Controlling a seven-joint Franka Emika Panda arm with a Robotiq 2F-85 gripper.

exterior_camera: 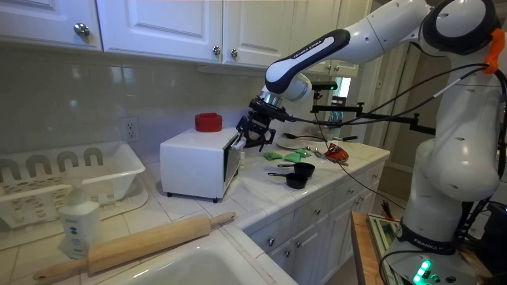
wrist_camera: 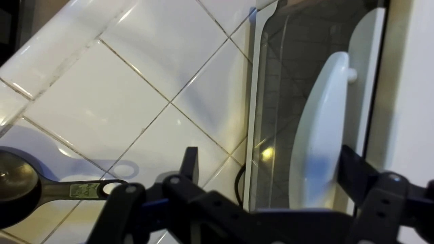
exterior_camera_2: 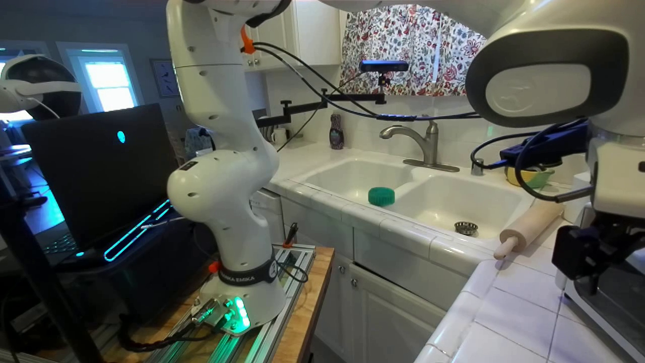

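A white toaster oven [exterior_camera: 192,164] stands on the tiled counter, its glass door [exterior_camera: 233,159] tilted slightly out at the top. In the wrist view the door's white handle [wrist_camera: 319,130] lies between the widely spread fingers of my gripper. The right finger [wrist_camera: 353,175] is close against the handle's oven side, at the door's top edge; contact cannot be told for certain. Well off to the other side is the left finger [wrist_camera: 190,166], over bare tile. My gripper stands open. Exterior view 2 shows it only at the right edge.
A red container [exterior_camera: 208,122] sits on top of the oven. Two small black pans and green packets [exterior_camera: 294,156] lie to the oven's right. A rolling pin [exterior_camera: 149,242] and a dish rack [exterior_camera: 114,166] are to its left. Tile before the door has a small black pan lying on it.
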